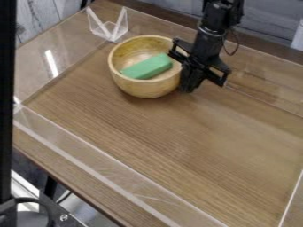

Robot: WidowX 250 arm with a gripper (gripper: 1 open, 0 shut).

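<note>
A yellow-tan bowl (pixel 140 84) holds a green block (pixel 149 66) in the upper middle of the wooden table. My black gripper (pixel 190 83) is low at the bowl's right side, against or very near its rim; its fingertips are small and dark, and I cannot make out whether anything is between them.
A clear angular plastic piece (pixel 108 25) sits at the back left. The near and right parts of the table (pixel 190 160) are bare. A raised edge runs along the left and back of the table.
</note>
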